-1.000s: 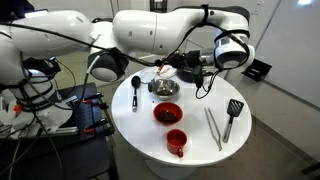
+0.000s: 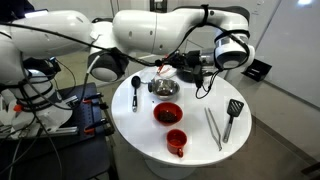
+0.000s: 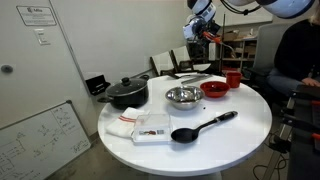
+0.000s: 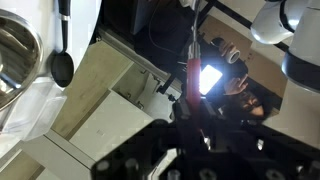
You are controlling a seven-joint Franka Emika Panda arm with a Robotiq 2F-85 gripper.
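Note:
High above the far side of the table, my gripper [image 3: 209,38] is shut on a slim red object. In the wrist view the red object [image 4: 193,82] stretches up from between the dark fingers, with a thin, paler part beyond it. What it is exactly, I cannot tell. On the table, the silver bowl [image 2: 165,88] stands beside the red bowl [image 2: 167,114], and a red mug [image 2: 176,142] is close by. A black spoon [image 3: 203,127] lies near the table's edge.
The black lidded pot [image 3: 127,92], a clear plastic box [image 3: 153,127] and a white cloth [image 3: 122,122] share the round white table [image 3: 235,150]. A black spatula [image 2: 234,112] and metal tongs [image 2: 213,127] lie along one side. Bare tabletop shows near the mug.

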